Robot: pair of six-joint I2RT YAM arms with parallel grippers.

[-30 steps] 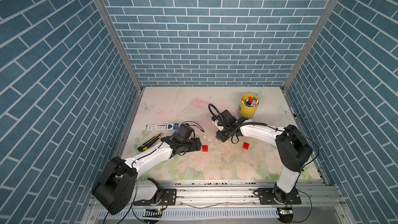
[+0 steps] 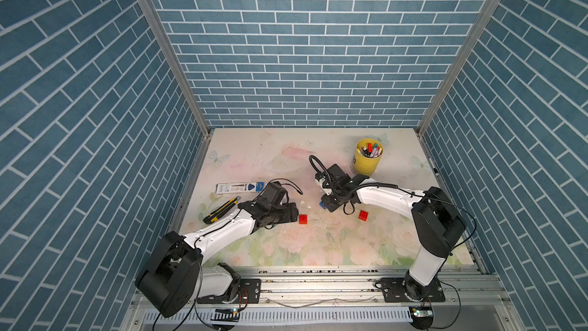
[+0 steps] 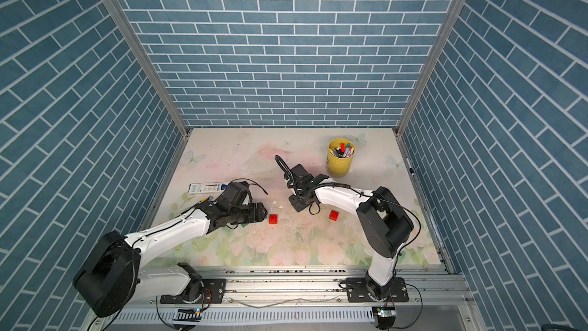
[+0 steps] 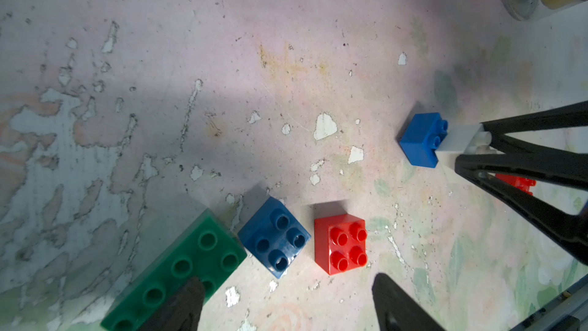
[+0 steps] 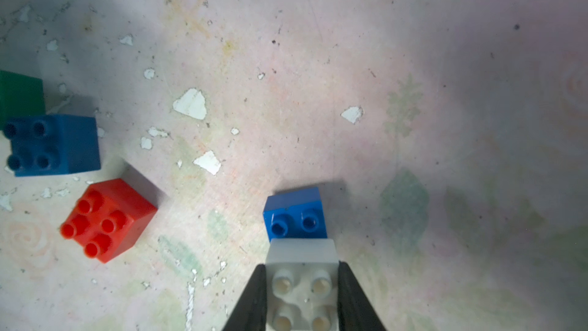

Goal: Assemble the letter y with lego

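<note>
My right gripper is shut on a whitish brick (image 5: pixel 301 254), studs facing the wrist camera. A blue brick shows directly beyond it, partly covered by the whitish one; in the left wrist view the two bricks appear to touch, but whether they are joined I cannot tell. My left gripper stands open, with nothing gripped. Around its fingertips lie a long green brick (image 4: pixel 180 263), a second blue brick (image 4: pixel 274 237) at its end, and a red brick (image 4: pixel 340 244). Another red brick (image 2: pixel 363 215) rests beneath the right arm.
A yellow bucket (image 2: pixel 367 164) of markers stands at the back right. On the left lie a yellow-black cutter (image 2: pixel 221 209) and a flat white-blue package (image 2: pixel 239 188). The back and the front middle of the table are free.
My right gripper has shifted slightly to the right and toward the front of the table. The left arm has barely moved, and both red bricks stay where they were.
</note>
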